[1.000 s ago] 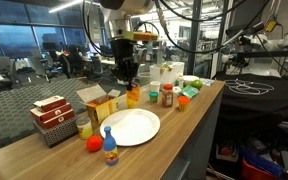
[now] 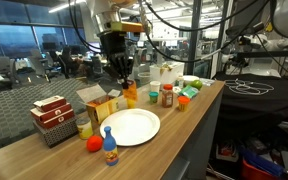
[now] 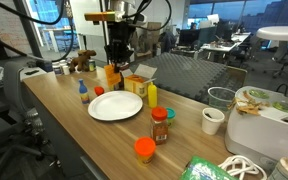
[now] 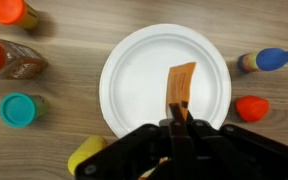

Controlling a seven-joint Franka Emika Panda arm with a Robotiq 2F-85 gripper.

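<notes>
My gripper is shut, pointing down over the white plate in the wrist view. A thin, flat orange piece extends from between its fingertips across the plate; whether it is cloth or paper I cannot tell. Both exterior views show the orange piece hanging below the gripper, just behind the plate and by the open cardboard box. The fingers hide part of the piece. The plate looks empty.
Close to the plate stand a blue-capped bottle, a red tomato-like item, a yellow bottle, a teal-lidded jar and a red-lidded spice jar. Red boxes sit at the left. Bare wood lies in front.
The arm has shifted slightly left, and the orange piece has moved a little left and up with the gripper. The plate and surrounding objects have stayed put.
</notes>
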